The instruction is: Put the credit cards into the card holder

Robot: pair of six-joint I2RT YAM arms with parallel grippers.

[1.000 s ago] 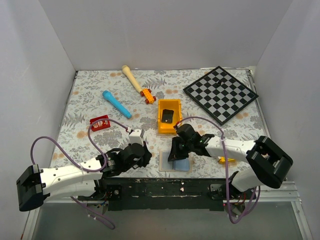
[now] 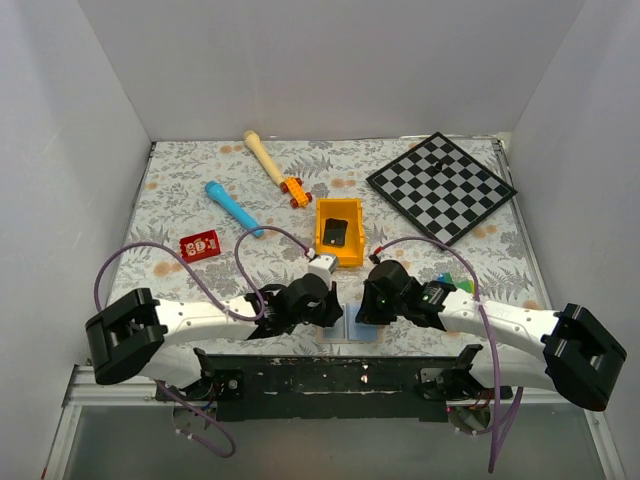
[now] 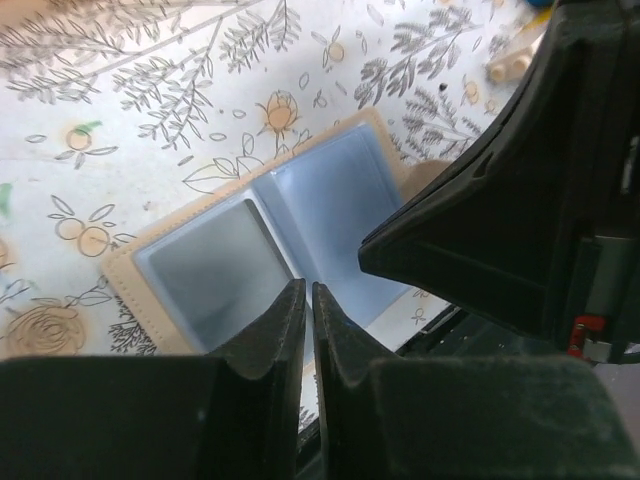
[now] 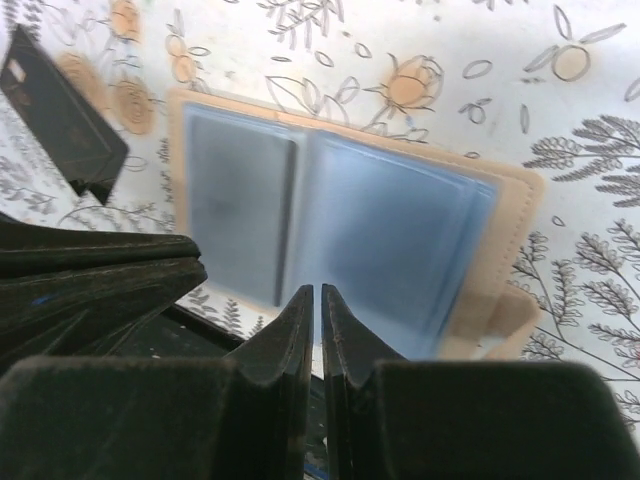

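Observation:
The card holder (image 2: 362,334) lies open on the table near its front edge, tan-rimmed with two pockets. In the right wrist view its right pocket (image 4: 385,235) is blue and its left pocket (image 4: 238,200) greyer; I cannot tell whether either contains a card. Over the holder's left half is my left gripper, shut, nothing visible between its fingers. My right gripper hovers over the right half, its fingertips close together and no card visible between them. Both grippers partly cover the holder from above.
Behind the holder stands a yellow box (image 2: 353,257) containing a dark flat item (image 2: 335,232). A red packet (image 2: 200,246), blue stick (image 2: 232,209), orange toy (image 2: 296,192) and checkered board (image 2: 440,188) lie around it. Open table separates the packet and box.
My left gripper has come right, from beside the holder to over its left half. My right gripper has shifted right and slightly toward the front, from the holder's middle to its right half.

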